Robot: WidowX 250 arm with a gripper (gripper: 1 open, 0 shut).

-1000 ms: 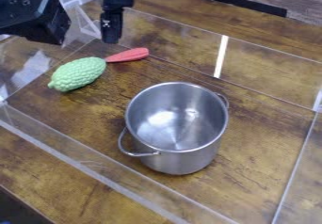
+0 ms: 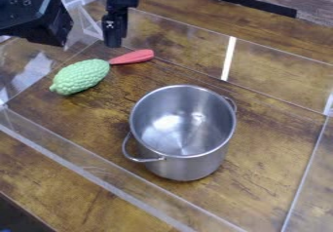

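The black gripper [image 2: 113, 29] hangs at the upper left, open, above and behind the objects on the wooden table. Below it lie a green bumpy vegetable [image 2: 81, 76], like a bitter melon or corn toy, and a red carrot-like piece [image 2: 131, 58] just to its right. A steel pot [image 2: 182, 129] with two side handles stands upright at the centre right of the table, apart from both pieces; no object shows inside it.
Clear plastic strips and pale tape [image 2: 229, 58] border the work area. The wooden table [image 2: 271, 158] is bare to the right and behind the pot. A wooden wall runs along the back right.
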